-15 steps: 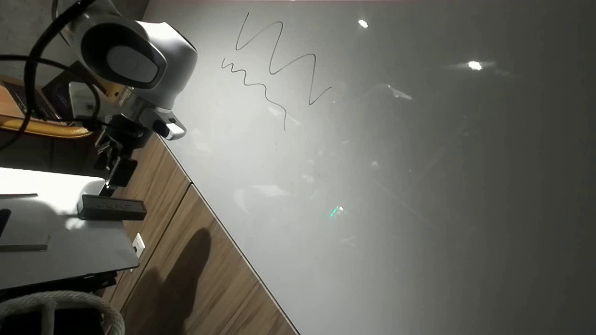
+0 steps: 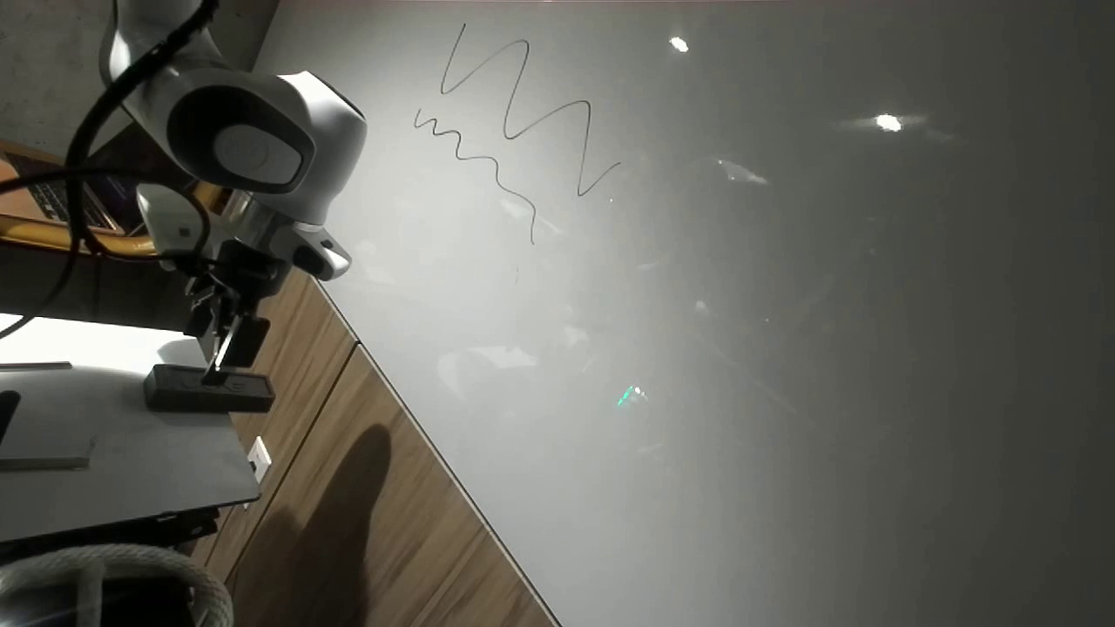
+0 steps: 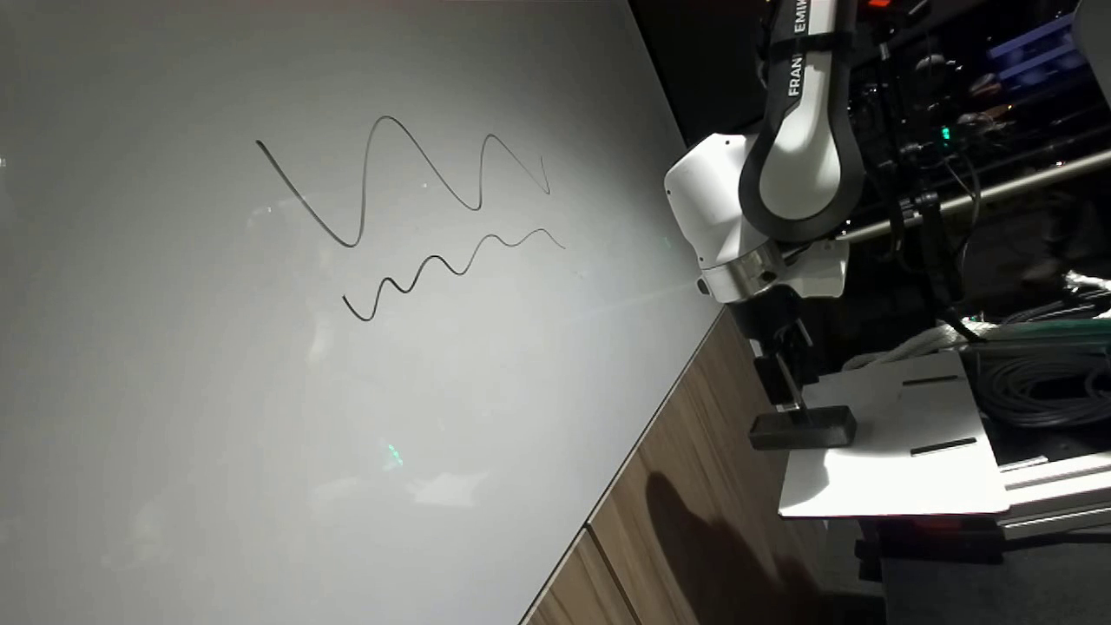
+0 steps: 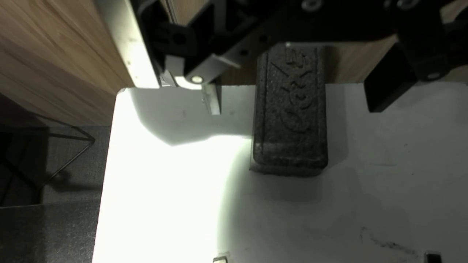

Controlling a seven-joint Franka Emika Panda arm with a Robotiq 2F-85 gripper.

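A dark grey block-shaped eraser (image 4: 289, 114) with raised lettering lies flat on a white tabletop (image 4: 175, 197); its far end sticks out past the table edge. In the wrist view my gripper stands open, one finger on each side of the eraser, with gaps on both sides. Exterior view 1 has the gripper (image 2: 219, 355) right over the eraser (image 2: 209, 388), one fingertip overlapping its upper face; whether it touches cannot be told. Two dark wavy lines (image 3: 432, 260) run across the large whiteboard (image 3: 208, 437).
Wood panelling (image 2: 345, 449) runs below the whiteboard, close to the overhanging end of the eraser. Narrow dark slots (image 3: 943, 446) cut the tabletop. A white socket (image 2: 260, 459) sits on the panelling. Much of the tabletop around the eraser is bare.
The arm has come lower, and the gripper has shifted slightly right in exterior view 1, from behind the eraser to over it. The eraser and the drawn lines look unmoved.
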